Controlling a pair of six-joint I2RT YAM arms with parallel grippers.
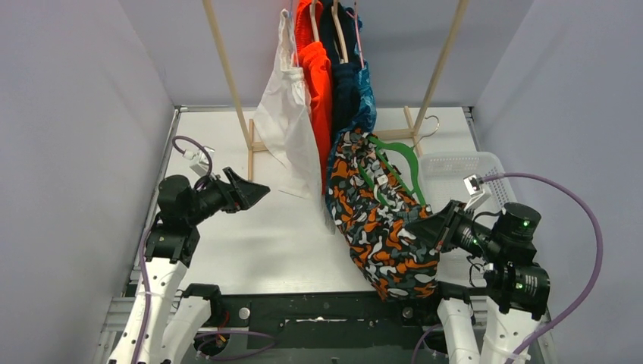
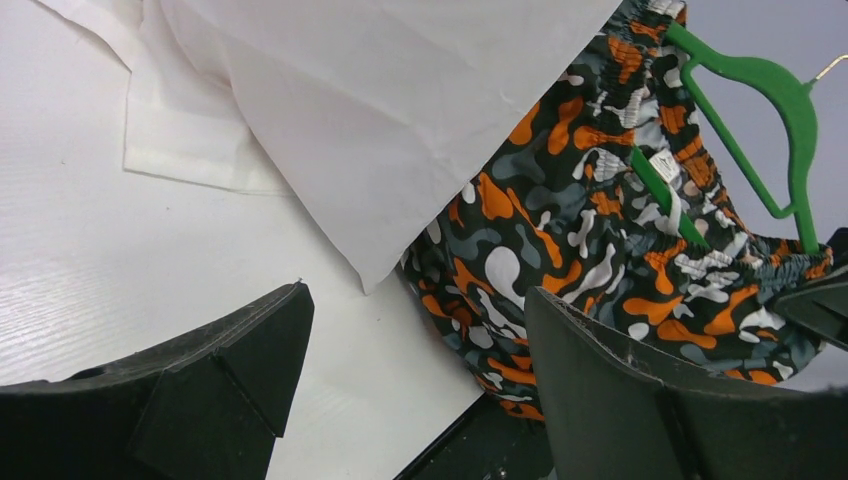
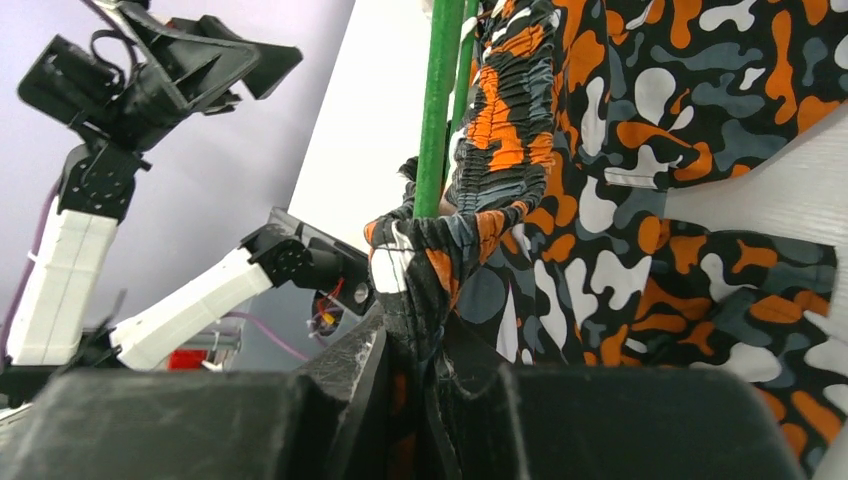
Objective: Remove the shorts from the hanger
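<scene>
Camouflage shorts (image 1: 383, 250) in orange, grey, white and black hang on a green hanger (image 1: 410, 163) in front of the rack's clothes, their lower part over the front edge. My right gripper (image 1: 425, 233) is shut on their waistband at the hanger's near end; the right wrist view shows the bunched fabric (image 3: 420, 270) between its fingers. My left gripper (image 1: 246, 186) is open above the table's left side, empty and apart from the shorts. In the left wrist view the shorts (image 2: 590, 260) are beyond its fingers.
A wooden rack holds white (image 1: 280, 144), red, navy and blue clothing at the back. A white basket (image 1: 478, 163) sits at the right, partly behind the right arm. The table's left part (image 1: 227, 258) is clear.
</scene>
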